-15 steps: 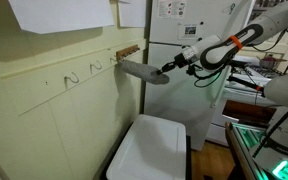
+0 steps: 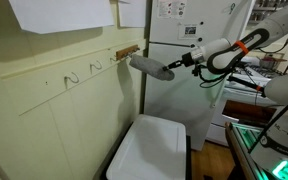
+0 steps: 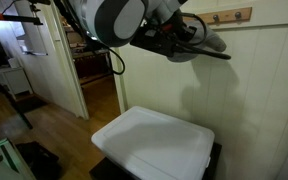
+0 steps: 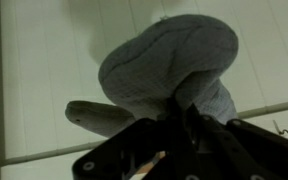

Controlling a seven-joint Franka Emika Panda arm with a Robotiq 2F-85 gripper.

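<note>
A grey quilted cloth piece, shaped like an oven mitt (image 4: 169, 62), is pinched at one end by my gripper. The wrist view has it spread ahead of the dark fingers, with a thumb-like lobe to the left. From exterior view 1, the mitt (image 2: 152, 67) juts out sideways from the gripper (image 2: 174, 68), in the air near the wall. Its far end is close to the wooden hook rack (image 2: 127, 52); contact with a hook cannot be made out. In exterior view 2 the arm covers much of the mitt (image 3: 212, 43).
Below stands a container with a white lid (image 2: 149, 150), its top bare. Several metal hooks (image 2: 70, 78) line the cream wall, papers (image 2: 69, 14) hang above, and a white fridge (image 2: 174, 95) is behind the arm.
Gripper and mitt have shifted a little to the right in exterior view 1, away from the rack, and the mitt is slightly higher. The grip stays shut.
</note>
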